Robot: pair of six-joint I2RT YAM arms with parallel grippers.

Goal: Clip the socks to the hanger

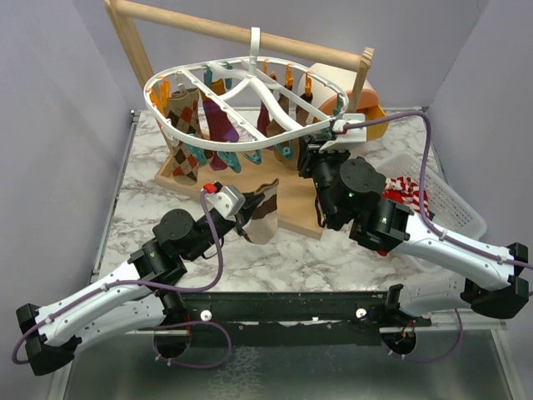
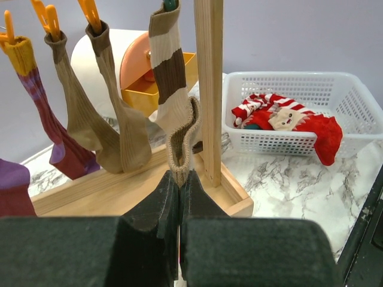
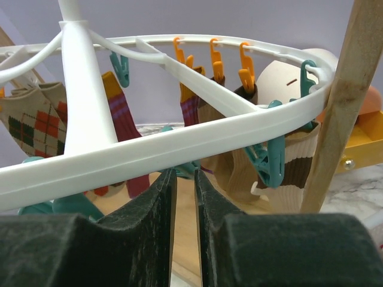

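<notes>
A cream-and-brown striped sock point(image 1: 263, 218) hangs from my left gripper point(image 1: 250, 200), which is shut on it. In the left wrist view the held sock's ribbed edge point(image 2: 181, 143) rises from the closed fingertips. The round white hanger point(image 1: 185, 133) carries several clipped socks, among them an argyle sock point(image 1: 183, 117) and a purple sock point(image 1: 218, 121). A similar striped sock point(image 2: 170, 66) hangs at its right side. My right gripper is slightly open at the hanger's front rim, nothing visible between its fingers. A teal clip point(image 3: 190, 170) shows close behind the tips; contact cannot be told.
A white basket point(image 1: 454, 204) with red Christmas socks point(image 1: 404, 190) stands at the right. The wooden stand's post point(image 3: 338, 101) rises near the hanger's right side. White marble table point(image 1: 133, 217) lies bare at the left.
</notes>
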